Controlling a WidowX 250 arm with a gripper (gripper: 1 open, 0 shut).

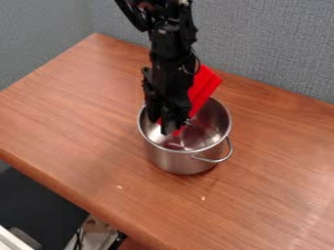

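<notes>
My black gripper (175, 122) is low over a steel pot (186, 158), its fingertips at or just inside the rim. It is shut on a red object (204, 86), which stands up behind the fingers and reaches down toward the pot's inside. The fingers partly hide the red object, so I cannot tell whether it touches the pot's bottom.
The wooden table (85, 127) is clear around the pot. A grey partition (268, 54) runs along the back. At the lower left, beyond the table's edge, are dark floor and some cables.
</notes>
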